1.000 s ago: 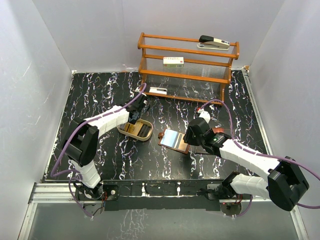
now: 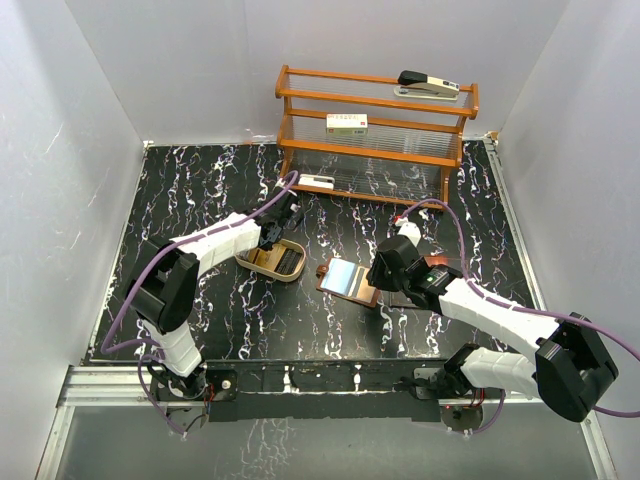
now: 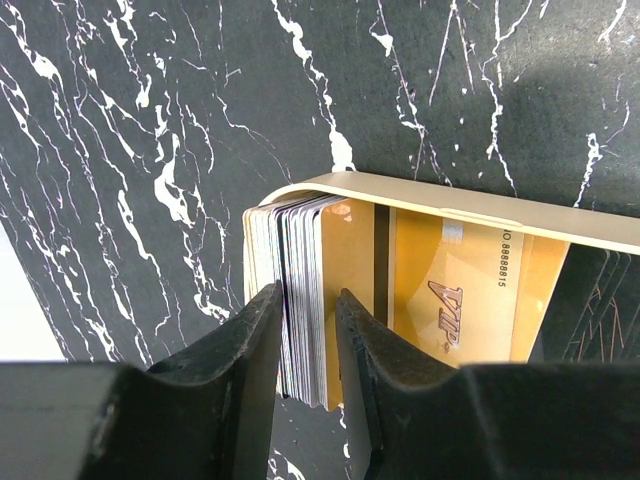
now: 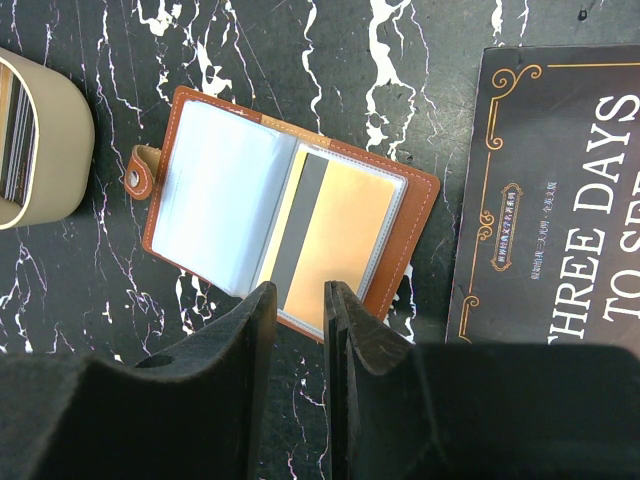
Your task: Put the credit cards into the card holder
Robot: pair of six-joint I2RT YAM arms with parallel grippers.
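Note:
Credit cards (image 3: 300, 290) stand packed on edge at one end of a beige tray (image 3: 460, 203); more orange cards (image 3: 450, 290) lean further along it. My left gripper is part open over the packed cards, one finger on each side of several white edges and the orange face beside them. No card is seen lifted. In the right wrist view, the brown card holder (image 4: 412, 235) lies spread flat, with clear sleeves and a yellow card with a dark stripe on its right page. My right gripper is part open above its lower edge, with nothing between the fingers.
A dark book (image 4: 540, 200) lies right of the holder. The wooden rack (image 2: 375, 150) stands at the back with a stapler (image 2: 428, 84) and small box (image 2: 346, 123). Bare marble table (image 2: 290, 325) shows in front of the tray and holder.
My left gripper has shifted slightly toward the front and right over the tray. The right arm and the card holder have stayed in place.

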